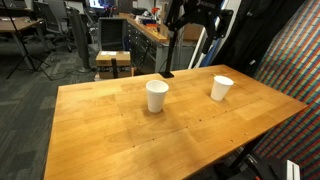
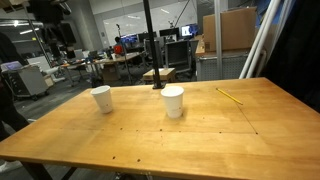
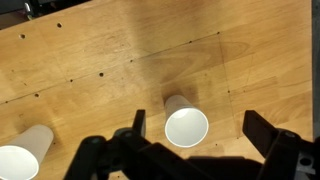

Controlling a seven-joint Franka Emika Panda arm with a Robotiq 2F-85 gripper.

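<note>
Two white cups stand upright on a wooden table. In exterior view 1, one cup is near the middle and the other cup is farther right. Exterior view 2 shows a cup on the left and another cup near the centre. My gripper is open, its two dark fingers spread wide in the wrist view. Between them in that view, below and clear of them, is one cup. The second cup is partly cut off at the lower left. Neither cup is held.
A thin yellow stick, perhaps a pencil, lies on the table in exterior view 2. A dark upright pole stands behind the cups. Much of the tabletop is bare. Chairs and desks are farther back.
</note>
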